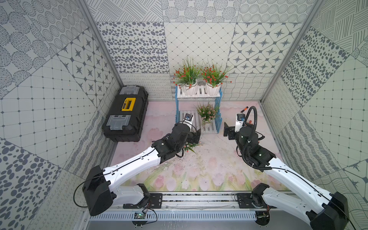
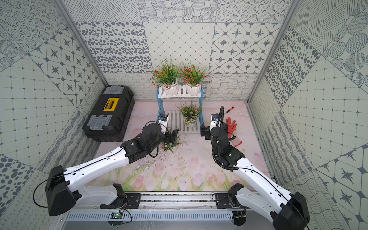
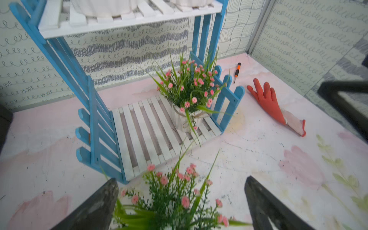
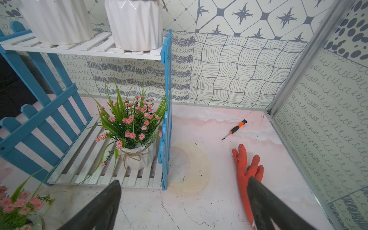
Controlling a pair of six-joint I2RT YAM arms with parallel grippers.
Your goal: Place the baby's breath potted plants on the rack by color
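Two red-flowered plants in white pots (image 1: 189, 89) (image 1: 212, 89) stand side by side on the rack's upper shelf (image 1: 202, 91). On the right part of the slatted lower shelf (image 3: 141, 138) sits a pink-flowered plant (image 3: 187, 90) in a white pot, upright. A second pink-flowered plant (image 3: 180, 195) is on the table in front of the rack, its pot hidden in the left wrist view. My left gripper is open, its fingers apart on either side of that plant's foliage. Right of the rack, my right gripper hovers open with nothing between its fingers.
A black toolbox (image 1: 126, 113) stands at the left wall. To the right of the rack lie an orange-red glove (image 4: 247, 178) and a screwdriver (image 4: 234, 129). The front of the table is mostly clear.
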